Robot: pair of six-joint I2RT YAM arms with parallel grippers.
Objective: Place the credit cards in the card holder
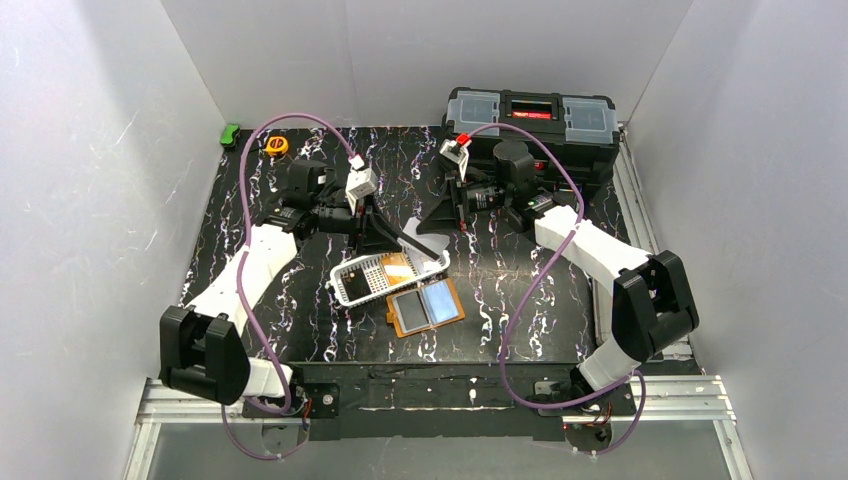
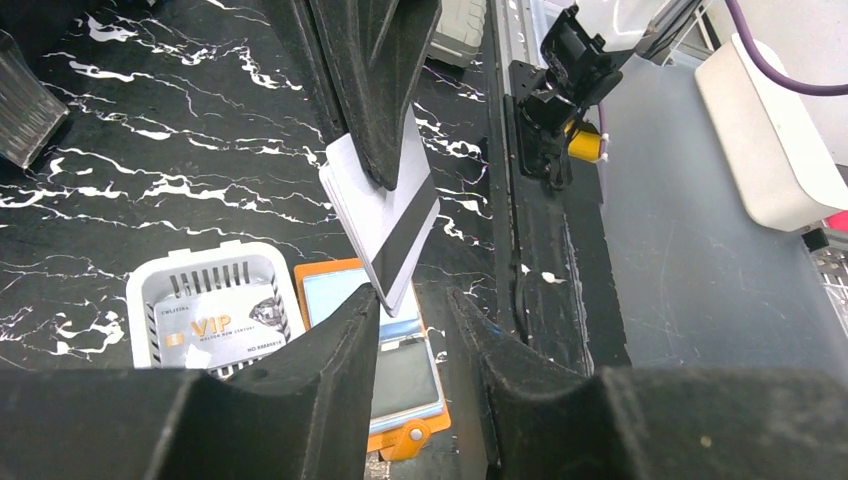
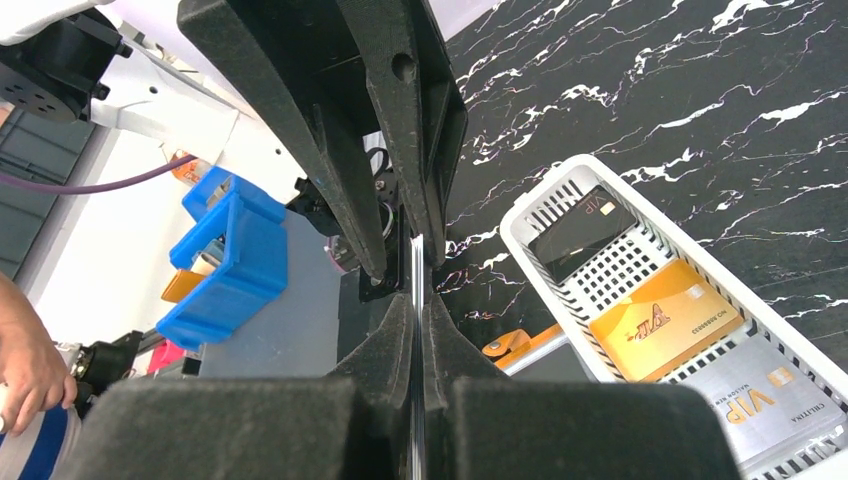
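Observation:
A white card with a dark stripe (image 2: pixel 405 235), apparently several stacked, hangs above the white basket (image 1: pixel 355 300), held in my right gripper (image 1: pixel 440 215). My left gripper is part open, its fingertips at the lower edge of those cards. In the basket lie a black card (image 3: pixel 575 240), a gold card (image 3: pixel 660 320) and a silver VIP card (image 3: pixel 760 400). The orange card holder (image 1: pixel 457 312) lies open in front of the basket, with clear sleeves.
A black toolbox (image 1: pixel 530 125) fills the back right. An orange tape measure (image 1: pixel 277 145) and a green object (image 1: pixel 230 135) sit at the back left. The table to either side of the holder is clear.

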